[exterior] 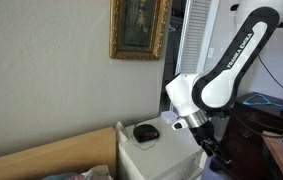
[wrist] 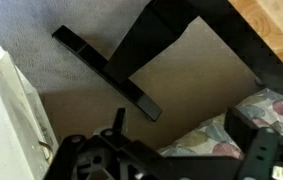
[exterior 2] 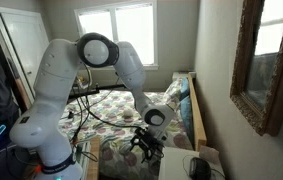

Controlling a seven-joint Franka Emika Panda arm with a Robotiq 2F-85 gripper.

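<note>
My gripper stands open, its two dark fingers apart at the bottom of the wrist view with nothing held between them. Below it are bare floor [wrist: 196,85] and a dark post with a flat black foot [wrist: 106,72]. In exterior view 1 the gripper [exterior: 217,155] hangs low in front of the white cabinet [exterior: 159,158], on its right side. The same gripper [exterior 2: 146,148] shows in exterior view 2 between the floral bed and the cabinet, its fingertips too small to make out.
A black rounded object [exterior: 146,133] lies on the cabinet top. Floral bedding [wrist: 209,138] and a brown wooden surface [wrist: 281,30] border the floor on the right in the wrist view; a white cabinet side [wrist: 16,115] borders it on the left. A framed picture [exterior: 139,28] hangs on the wall.
</note>
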